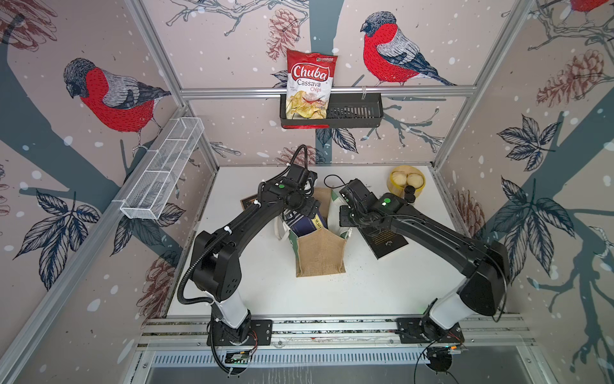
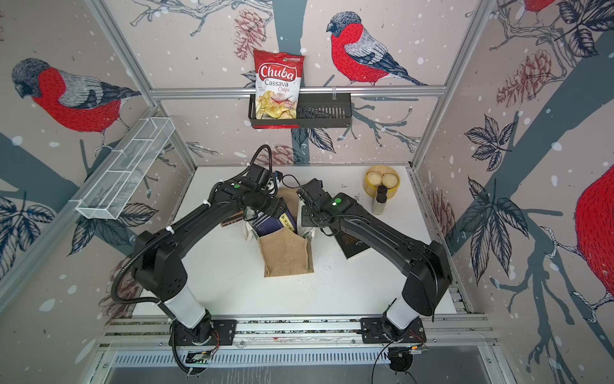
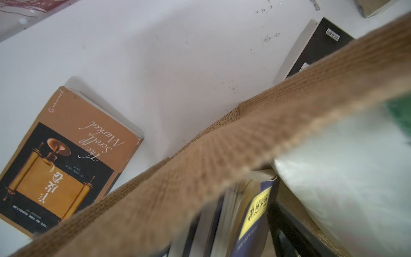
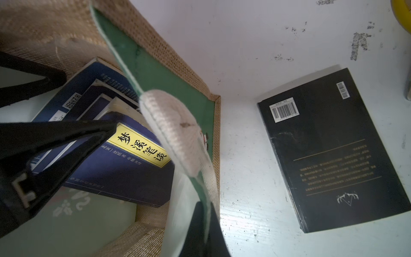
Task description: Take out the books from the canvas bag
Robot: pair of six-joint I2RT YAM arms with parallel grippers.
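Observation:
The brown canvas bag (image 1: 319,252) stands upright in mid-table with its mouth open. Inside it, several books lean together; a dark blue one with a yellow title label (image 4: 115,171) is at the front. My left gripper is open and reaches into the bag, one finger over the blue book's upper edge, the other behind the stack. In the left wrist view the bag's near rim (image 3: 239,150) hides much of that gripper. At the bag's right side, my right gripper is shut on the green-lined bag edge (image 4: 204,194).
A black book (image 4: 334,150) lies flat right of the bag. Left of it lies a brown book (image 3: 64,158) with a scroll on its cover. A yellow bowl (image 2: 369,187) and a dark-capped bottle (image 2: 380,203) stand back right. The front table strip is clear.

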